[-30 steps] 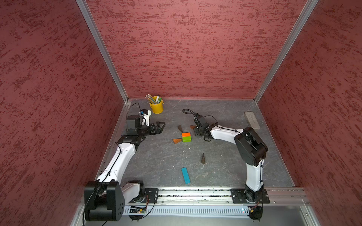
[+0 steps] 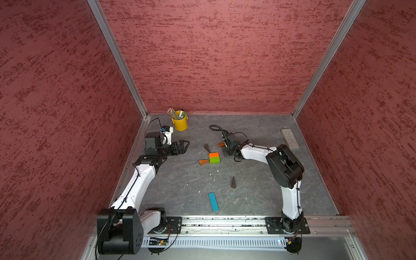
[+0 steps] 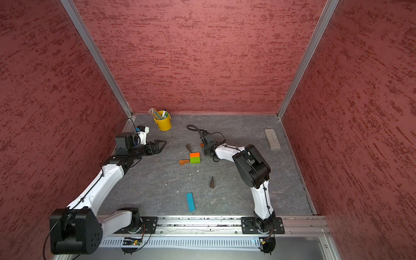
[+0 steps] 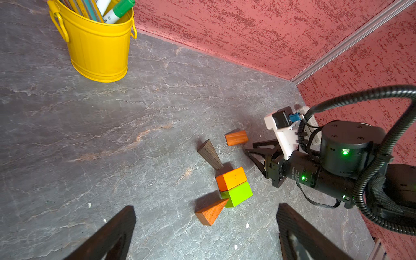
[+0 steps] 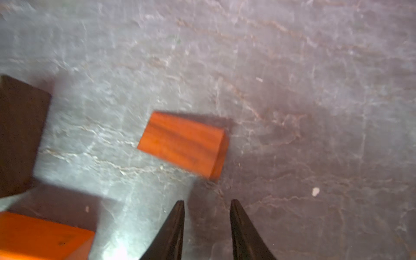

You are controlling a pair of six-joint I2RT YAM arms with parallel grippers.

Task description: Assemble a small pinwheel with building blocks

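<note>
Orange and green blocks (image 2: 214,158) lie together mid-table. An orange-brown triangular block (image 4: 211,212) and a dark triangular block (image 4: 209,152) lie beside them. A small orange-brown block (image 5: 182,143) lies just beyond my right gripper, apart from its fingertips, which are close together with a narrow gap; nothing shows between them. Another dark block (image 2: 233,182) lies nearer the front, with a blue block (image 2: 212,201) in front of it. My left gripper (image 2: 184,146) stands open at the left, above the table, with nothing in it.
A yellow bucket of pens (image 2: 180,123) stands at the back left. A pale grey block (image 2: 289,138) lies at the back right. The table (image 2: 260,195) is clear at the front right and back middle.
My right arm has shifted slightly, its elbow a little leftward, and more of the small orange-brown block shows beside the gripper. The left arm is unchanged.
</note>
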